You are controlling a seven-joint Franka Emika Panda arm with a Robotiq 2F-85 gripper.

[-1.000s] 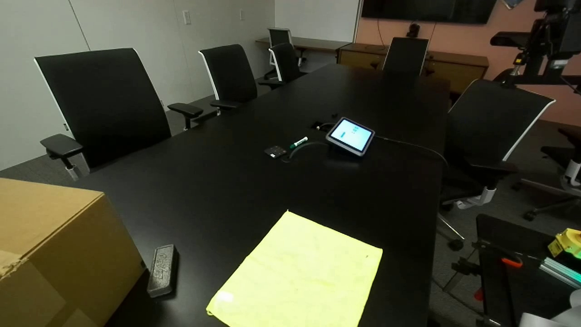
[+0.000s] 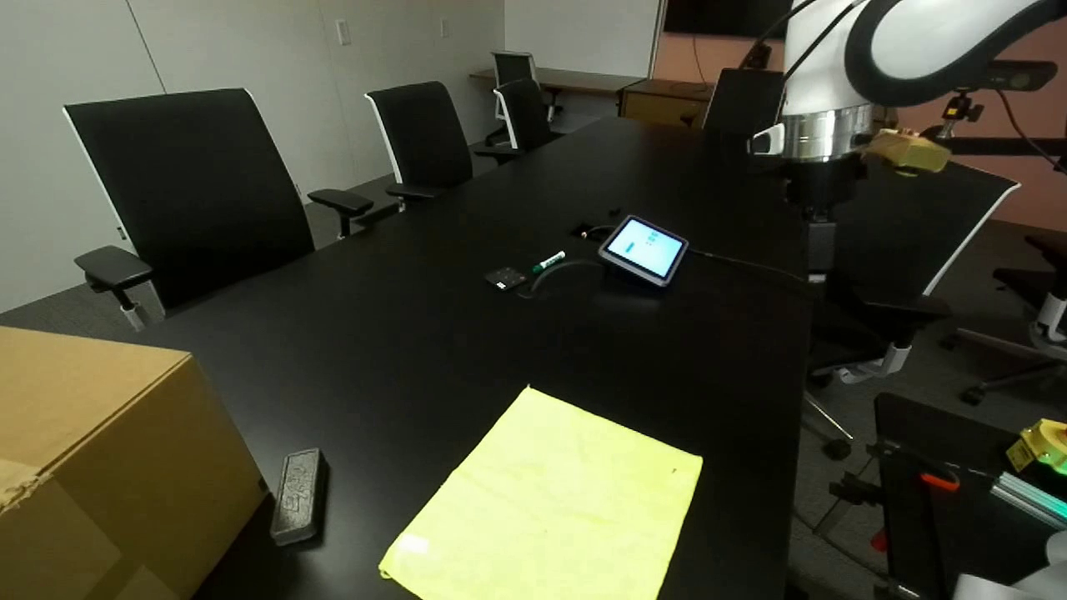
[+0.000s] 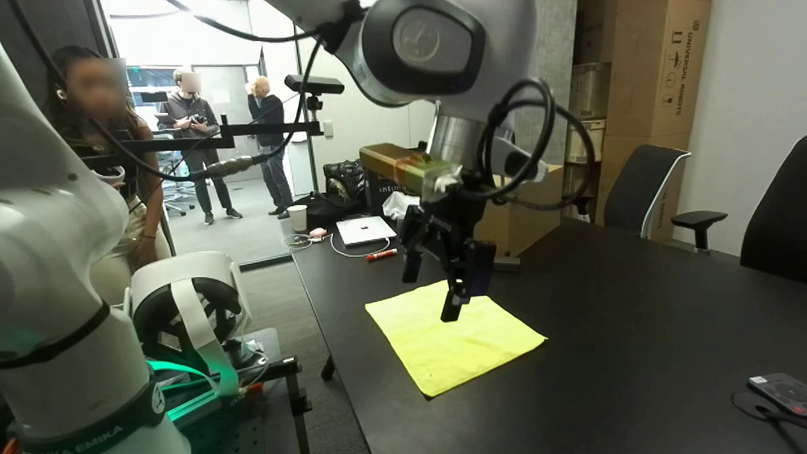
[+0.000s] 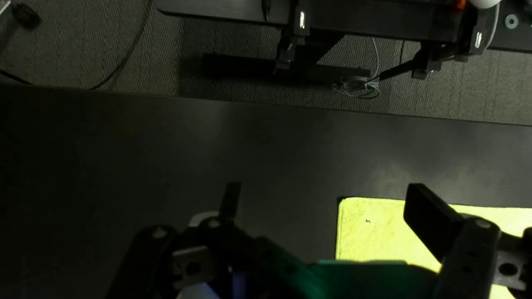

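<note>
Spread flat on the black table (image 2: 420, 350) is a yellow cloth (image 2: 560, 490), its corners lying out and its surface mostly smooth. My gripper (image 3: 432, 287) hangs above the table, fingers apart and empty. In the wrist view the open gripper has bare dark tabletop between its fingertips, and a corner of the cloth (image 4: 371, 231) shows beneath the right finger. Exterior view 1 has the gripper (image 2: 820, 255) over the table's right edge, beyond the cloth; its fingers overlap there.
A cardboard box (image 2: 110, 450) and a dark eraser-like block (image 2: 298, 497) sit left of the cloth. Farther up the table are a tablet (image 2: 645, 248) and a green marker (image 2: 549, 262). A laptop (image 3: 364, 230) and an orange marker (image 3: 382, 255) lie near the far end.
The arm and gripper have come into exterior view 1 from outside it, at the upper right. The cloth and the other tabletop things have stayed put.
</note>
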